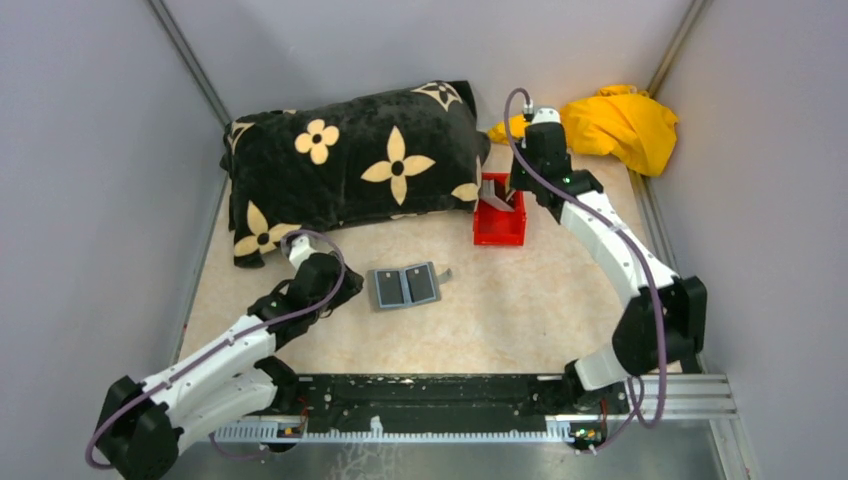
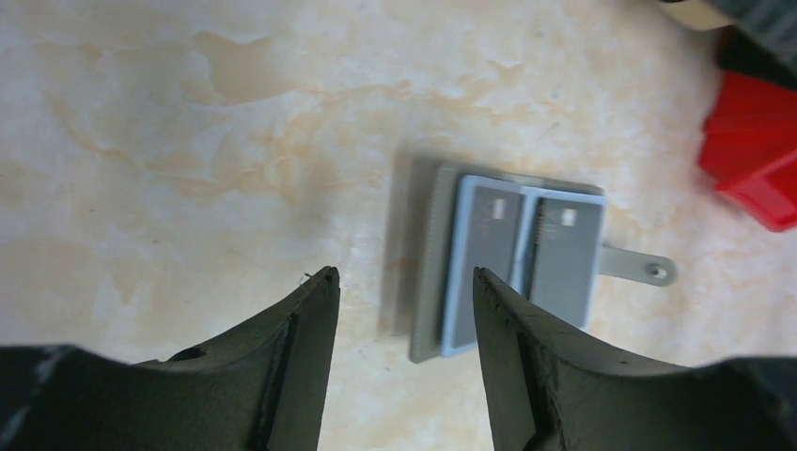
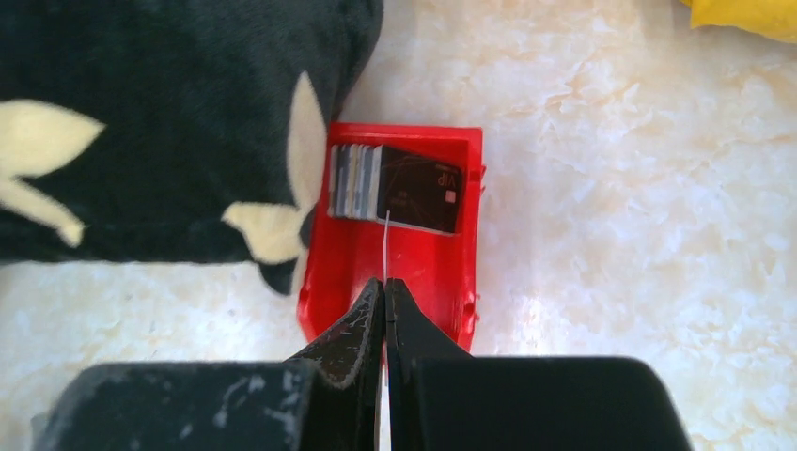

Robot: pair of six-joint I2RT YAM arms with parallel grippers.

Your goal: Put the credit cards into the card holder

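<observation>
Edge-on between the fingers of my right gripper is a thin credit card (image 3: 385,246); the fingers are shut on it, above the red box (image 3: 475,150). In that box more credit cards (image 3: 352,183) stand in a row at the back left, and a black VIP card (image 3: 420,191) leans beside them. The grey card holder (image 1: 376,292) lies unfolded on the table, dark cards (image 2: 484,254) showing in both its halves. My left gripper stands open above the table at the holder's left, nothing between its fingers.
A large black pillow (image 1: 350,160) with cream flowers lies along the back, against the red box's left side. Yellow cloth (image 1: 625,130) is heaped at the back right. The table (image 1: 490,310) in front of the box is clear.
</observation>
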